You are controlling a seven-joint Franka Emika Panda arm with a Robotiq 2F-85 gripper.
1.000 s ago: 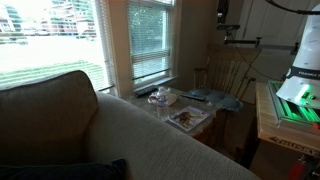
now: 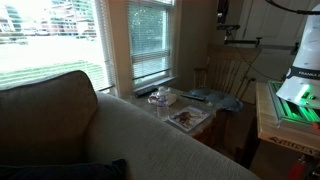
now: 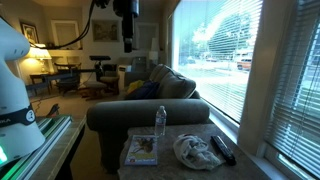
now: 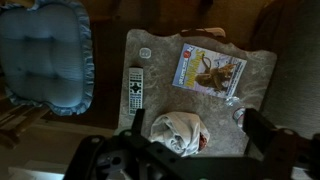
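My gripper hangs high above a small grey table (image 4: 160,88), its fingers spread apart with nothing visible between them. Exterior view 2 shows it in the air (image 3: 127,45) at the upper left. A crumpled whitish cloth (image 4: 178,130) lies on the table, below the gap between the fingers in the wrist view. Beyond it is a flat picture-covered case or booklet (image 4: 208,70). A remote control (image 4: 135,90) rests on the left side. The clear plastic bottle (image 3: 161,120) stands upright near the sofa.
A blue tufted chair cushion (image 4: 45,58) is beside the table. The sofa (image 3: 185,105) borders the table, and window blinds (image 3: 235,60) rise along another side. A small round object (image 4: 145,53) lies near the table's corner. Free tabletop shows between remote and booklet.
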